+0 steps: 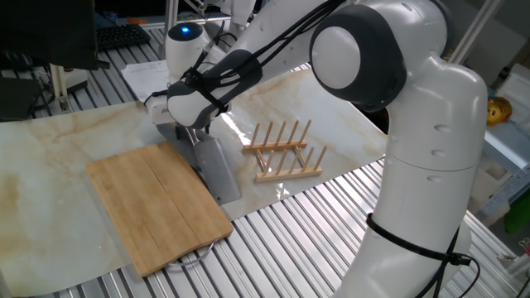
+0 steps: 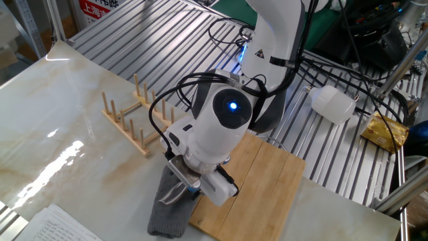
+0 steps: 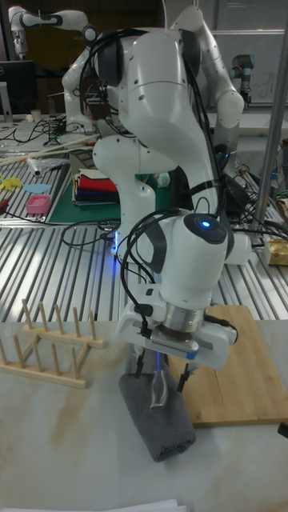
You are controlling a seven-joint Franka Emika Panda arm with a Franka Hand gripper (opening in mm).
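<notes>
A dark grey towel [image 3: 158,426], folded or rolled into a long shape, lies on the table along the side of the wooden cutting board [image 3: 230,367]. My gripper [image 3: 162,382] points down over this towel, its two dark fingers standing apart with a clear gap. Between them a pale, shiny loop-shaped object [image 3: 159,391] shows against the cloth; what it is and whether a finger touches it cannot be made out. In exterior view 1 the wrist hides the fingertips, and only the near part of the towel [image 1: 218,172] shows beside the board [image 1: 157,203].
A wooden peg rack [image 1: 286,174] stands on the marbled table sheet, on the other side of the towel from the board. Papers [image 2: 50,227] lie at one table edge. A white jar-like object [image 2: 332,105] and a gold packet [image 2: 384,130] sit on the slatted metal surface.
</notes>
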